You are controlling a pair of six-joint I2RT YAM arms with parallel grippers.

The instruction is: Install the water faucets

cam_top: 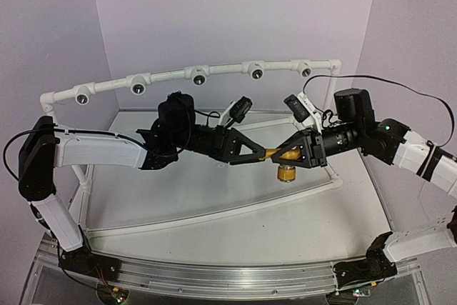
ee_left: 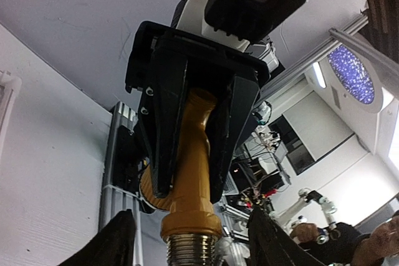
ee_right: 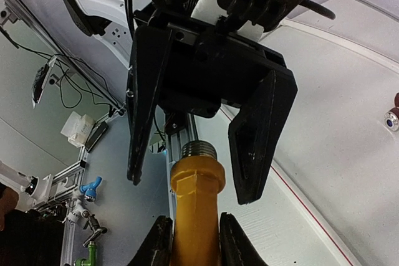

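Observation:
A yellow-orange faucet (ee_left: pixel 193 172) with a silver threaded end (ee_right: pixel 198 149) is held between the two arms. My right gripper (cam_top: pixel 291 153) is shut on its body, and its fingers press on both sides in the right wrist view. The faucet's round orange knob (cam_top: pixel 286 173) hangs below that gripper. From the other side, my left gripper (cam_top: pixel 264 154) reaches around the threaded end; its fingers (ee_left: pixel 121 241) stand apart, with gaps on either side of the thread. A white pipe frame (cam_top: pixel 164 75) behind the arms carries several white tee fittings (cam_top: pixel 198 73) with metal-lined openings.
A white board (cam_top: pixel 178 198) lies beneath the arms, mostly bare. Black cables loop near both arms. In the right wrist view, a blue tap (ee_right: pixel 90 188) and a green fitting (ee_right: pixel 89 255) appear at the lower left, away from the work area.

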